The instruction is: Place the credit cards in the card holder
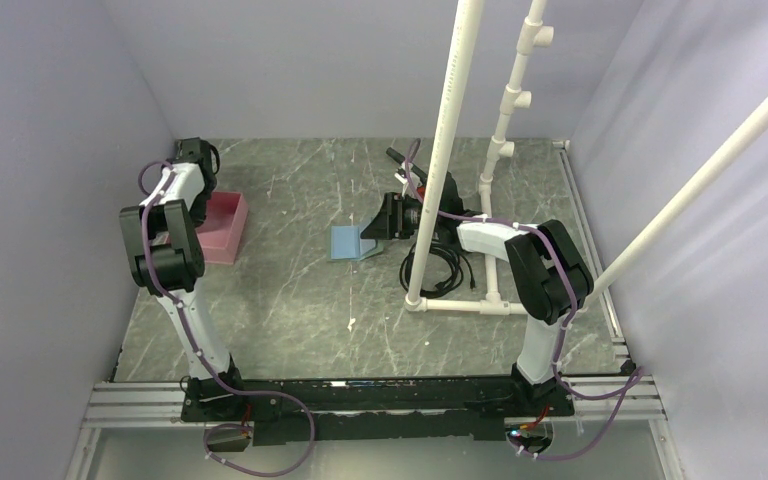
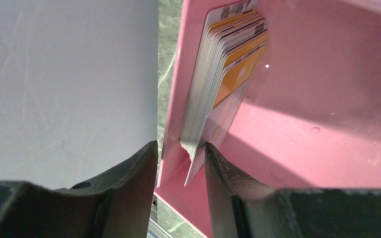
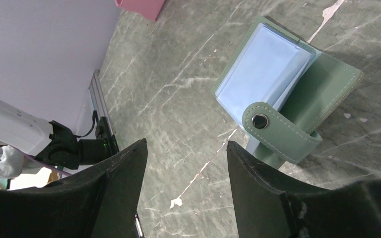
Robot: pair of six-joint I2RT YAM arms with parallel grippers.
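Observation:
A stack of cards (image 2: 206, 84), white edges and orange faces showing, leans on edge against one wall of the pink box (image 2: 307, 119). In the left wrist view, my left gripper stands part open over the box's end. One finger is beside the outer side of the wall, the other inside by the frontmost card; whether either touches is unclear. The green and light-blue card holder (image 3: 260, 74) lies partly unfolded on the table, its strap (image 3: 283, 131) with snap sticking up. My right gripper is open near it, nothing between its fingers.
White pipes (image 1: 445, 150) rise around the right arm, and a coiled black cable (image 1: 438, 290) lies below its gripper. A grey wall (image 2: 69, 99) runs close beside the box. Table between box and holder is clear.

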